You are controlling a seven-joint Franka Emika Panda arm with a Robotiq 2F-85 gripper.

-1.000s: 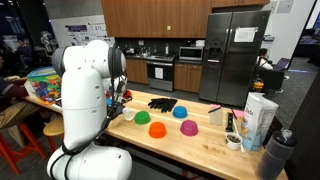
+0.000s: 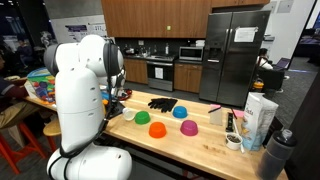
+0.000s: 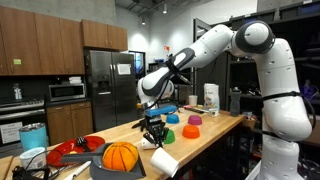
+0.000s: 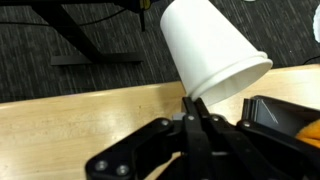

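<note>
A white cup (image 4: pixel 210 50) is pinched at its rim by my gripper, whose black fingers are shut on it in the wrist view. The cup's body tilts away from the fingers, past the wooden table's edge and over the dark floor. In exterior view 2 the same cup (image 3: pixel 163 161) hangs tilted at the near edge of the table, below the gripper (image 3: pixel 155 138). From exterior view 1 the gripper is small and dark against clutter at the table's left end, so its hold is hard to make out there.
Beside the gripper is a dark grey bin (image 3: pixel 112 172) with an orange ball (image 3: pixel 122 156). A red plate lies behind it. Green (image 2: pixel 141 117), orange (image 2: pixel 157 130), blue (image 2: pixel 179 112) and pink (image 2: pixel 189 129) bowls sit along the table (image 2: pixel 205 150).
The arm's wrist and gripper have shifted slightly at the left end of the table. The bowls and other things on the table stay where they were.
</note>
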